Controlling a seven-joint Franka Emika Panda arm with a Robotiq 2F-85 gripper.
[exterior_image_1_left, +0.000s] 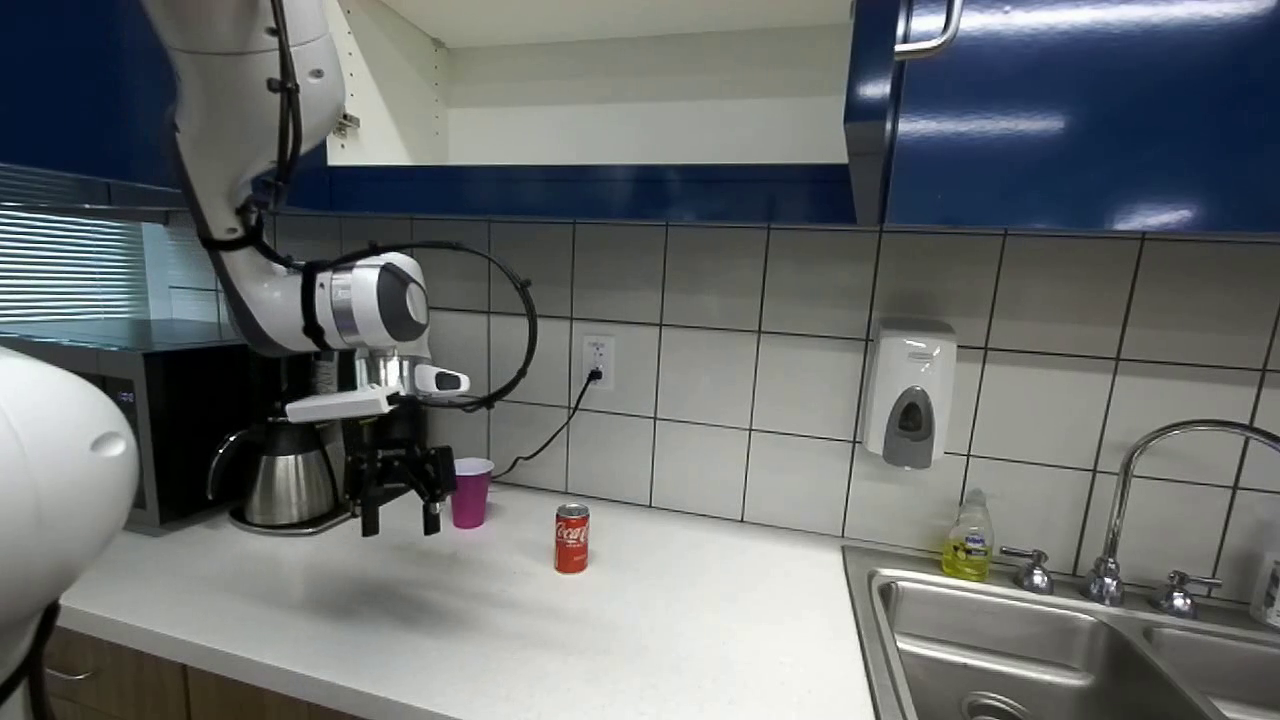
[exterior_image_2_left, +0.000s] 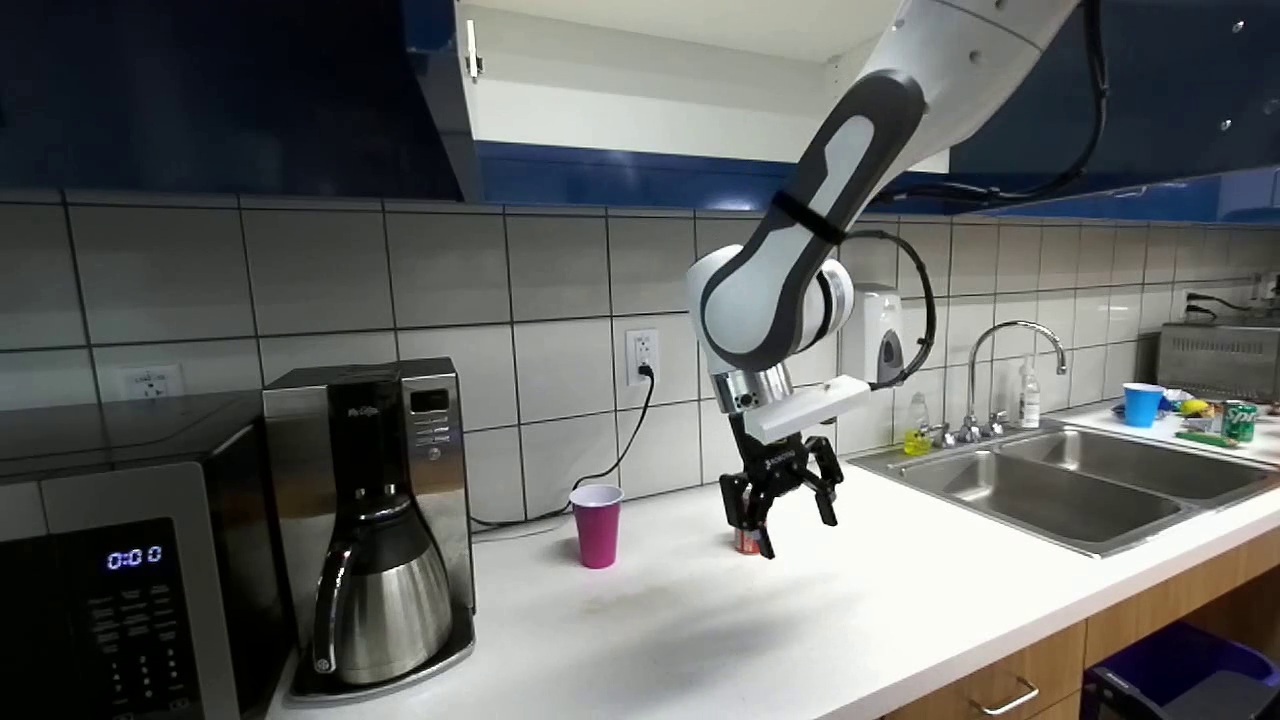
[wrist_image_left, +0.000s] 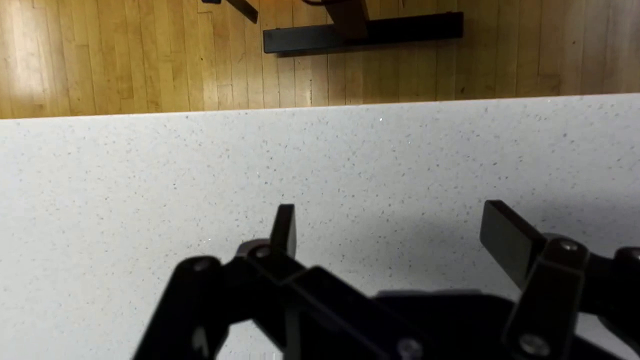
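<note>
My gripper (exterior_image_1_left: 401, 523) hangs over the white counter (exterior_image_1_left: 672, 612) with its fingers spread and nothing between them. Below it, the wrist view shows only bare counter between the fingertips. A red Coca-Cola can (exterior_image_1_left: 571, 539) stands upright to the gripper's right in exterior view 1. In exterior view 2 the gripper hides most of that can (exterior_image_2_left: 746, 542). The magenta cup (exterior_image_1_left: 471, 494) is upright near the back wall; exterior view 2 shows the cup (exterior_image_2_left: 597, 528) whole, apart from the gripper.
A coffee maker (exterior_image_2_left: 372, 528) and a microwave (exterior_image_2_left: 138, 540) fill the left end. The sink (exterior_image_1_left: 1008, 624) and soap bottle (exterior_image_1_left: 968, 540) lie right. Overhead is an open cabinet (exterior_image_1_left: 648, 108). Free counter lies in front of the can.
</note>
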